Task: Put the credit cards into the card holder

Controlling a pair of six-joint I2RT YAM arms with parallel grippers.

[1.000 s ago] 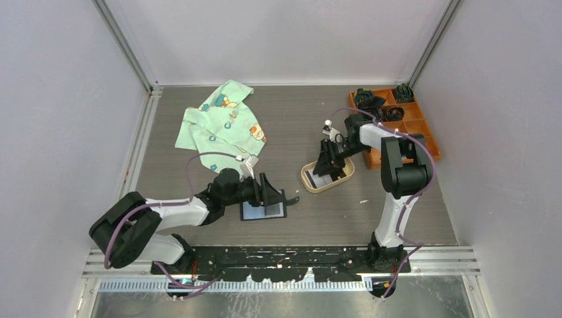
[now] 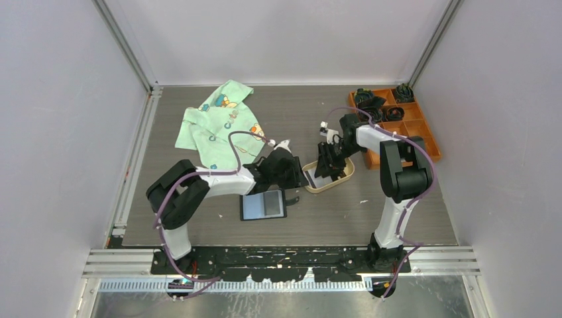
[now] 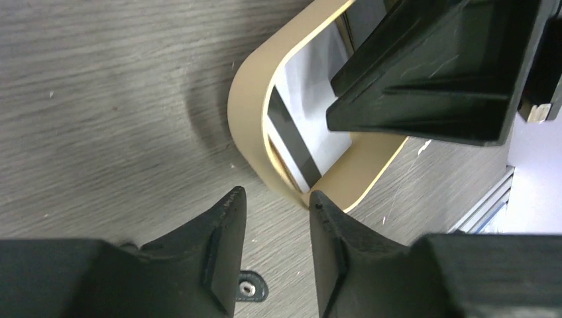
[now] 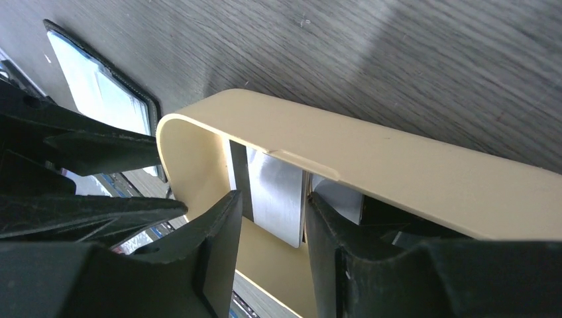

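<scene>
A beige oval tray (image 2: pixel 318 187) holds white and dark cards (image 3: pixel 311 93), standing on edge or lying flat, hard to tell. My left gripper is at the tray's near end, fingertips part open, the right one by the rim, nothing clearly between them. My right gripper reaches into the tray, fingertips part open, one beside the edge of a white card (image 4: pixel 273 189). A black card holder (image 2: pixel 263 215) with a pale inside lies left of the tray, below my left arm in the top view.
An orange compartment box (image 2: pixel 421 129) with dark coiled items is at the back right. A green patterned cloth (image 2: pixel 212 122) lies at the back left. Open table lies in front of the tray.
My left gripper has moved right and toward the back, from over the card holder to the tray's end. My right gripper has shifted slightly within the tray.
</scene>
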